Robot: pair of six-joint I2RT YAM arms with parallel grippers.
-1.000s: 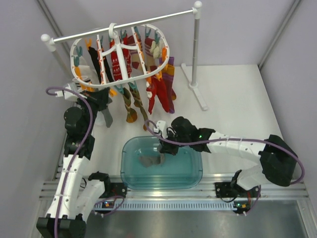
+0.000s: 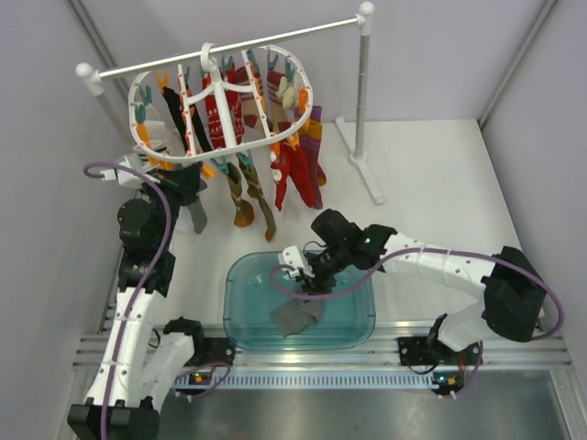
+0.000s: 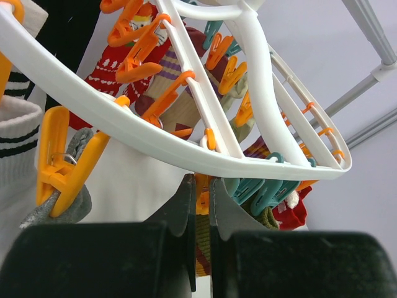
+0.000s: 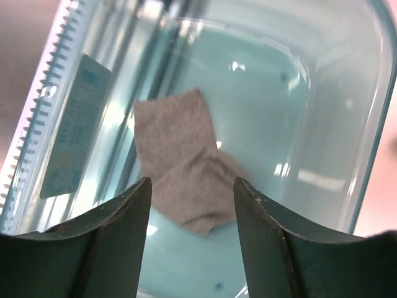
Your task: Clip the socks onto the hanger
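Observation:
A grey sock lies flattened and partly folded on the floor of the teal bin; in the top view the right arm covers part of it. Over it hovers my right gripper, fingers apart with nothing held between them. The white oval hanger carries several socks on orange and teal clips. At its near left rim my left gripper is shut on an orange clip. Left of it, another orange clip grips a grey sock.
A white stand supports the hanger above the table. Red socks and green-brown socks dangle behind the bin. White table lies bare at the right.
The sock in the bin has shifted toward the near side and now lies spread out. My right gripper has dipped and stands apart from it. The left arm stayed still.

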